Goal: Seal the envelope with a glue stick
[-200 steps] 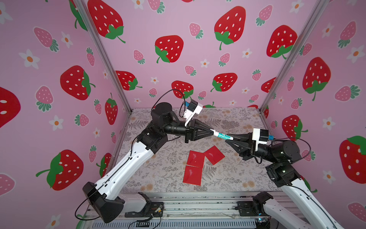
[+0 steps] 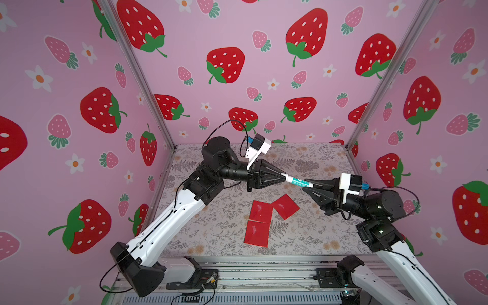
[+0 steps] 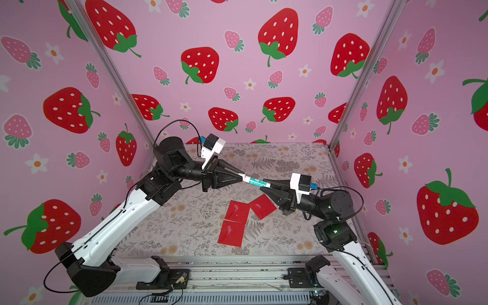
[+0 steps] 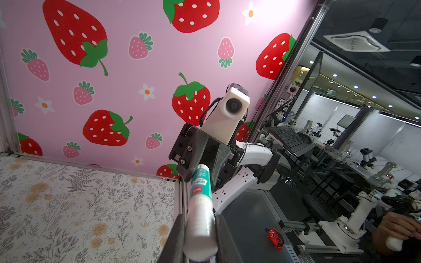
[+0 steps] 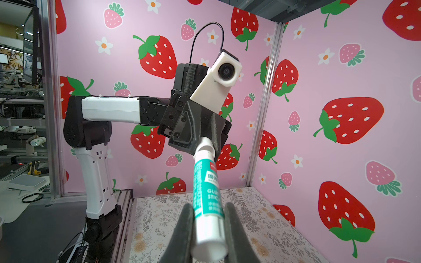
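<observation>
A glue stick (image 2: 300, 182) with a teal label and white ends is held in the air between my two grippers, slightly tilted down to the right. My left gripper is shut on its plain white cap end. The opposite end, the white base below the label (image 5: 207, 192), has my right gripper shut on it. Whether cap and body are parted cannot be told. Beneath them on the table lie red paper pieces: an upper panel (image 2: 261, 211) against a lower panel (image 2: 257, 233), and a tilted red square (image 2: 285, 206) touching the upper one's right side.
The patterned tabletop (image 2: 213, 228) is otherwise bare around the red paper. Strawberry-print walls (image 2: 264, 66) with metal corner posts close in the back and sides. A metal rail (image 2: 264, 269) runs along the front.
My right gripper and arm have shifted slightly to the right, and the visible stretch between the grippers looks a touch longer. My left arm and the red paper look unchanged.
</observation>
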